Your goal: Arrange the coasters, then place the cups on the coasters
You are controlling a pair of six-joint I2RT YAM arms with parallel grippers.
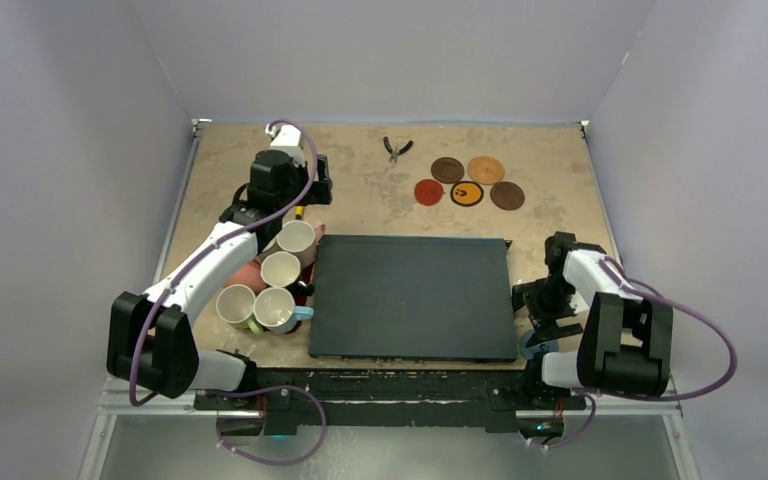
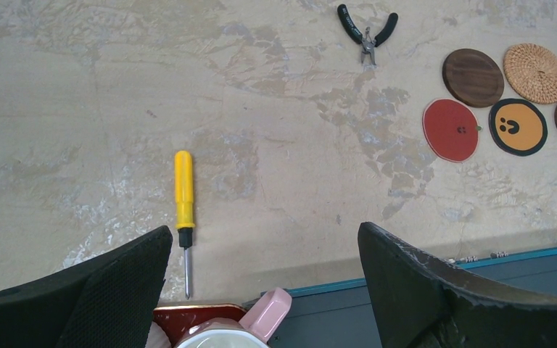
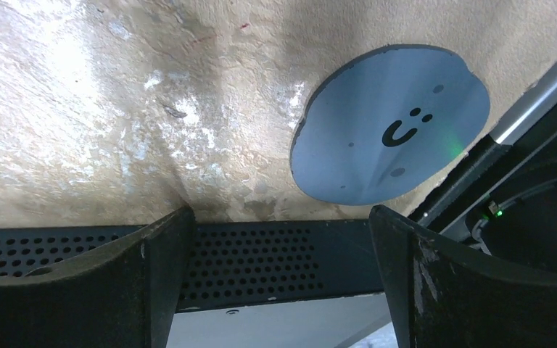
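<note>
Several cups, among them a white cup with a blue handle (image 1: 276, 310) and one with a green handle (image 1: 237, 306), crowd together at the table's left. A pink cup handle (image 2: 268, 313) shows at the bottom of the left wrist view. The blue coaster (image 3: 390, 125) with a smiling face lies flat at the front right. My right gripper hangs beside this coaster, fingers apart and nothing between them. Beyond the cups, my left gripper is open and empty. More coasters, including a red coaster (image 1: 428, 192) and an orange coaster (image 1: 467, 194), lie at the back right.
A large dark box (image 1: 415, 297) fills the table's middle, between the cups and the blue coaster. Pliers (image 1: 396, 150) lie at the back, and a yellow screwdriver (image 2: 184, 196) lies under my left gripper. The back left of the table is bare except for the yellow screwdriver.
</note>
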